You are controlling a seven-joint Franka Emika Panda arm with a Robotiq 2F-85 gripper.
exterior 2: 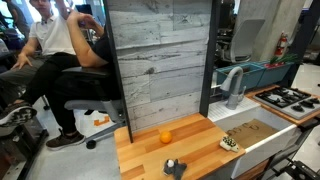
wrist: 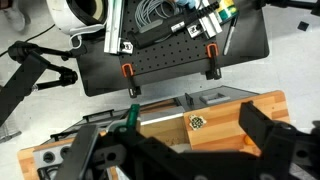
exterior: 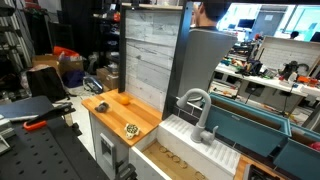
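Seen from above in the wrist view, my gripper is open, its dark blurred fingers point(wrist: 100, 152) spread wide at the lower edge. Between them show the counter, with a pale patterned piece on it, and the drawer far below. On the wooden counter point(exterior 2: 190, 148) lie a small orange ball-like thing point(exterior 2: 165, 136), a pale patterned piece point(exterior 2: 229, 143) near the drawer end, and a dark grey object point(exterior 2: 174, 168) near the front. The pale piece point(wrist: 197, 122) also appears in the wrist view. A white-sided open drawer point(exterior: 150, 153) has a brown bottom with several small rings on it.
A grey tap point(exterior: 198, 110) rises behind the drawer, and a stove top point(exterior 2: 290, 100) lies beyond it. The white plank wall point(exterior 2: 165, 70) backs the counter. A black table point(wrist: 180, 60) with orange-marked clamps, cables and tools stands opposite.
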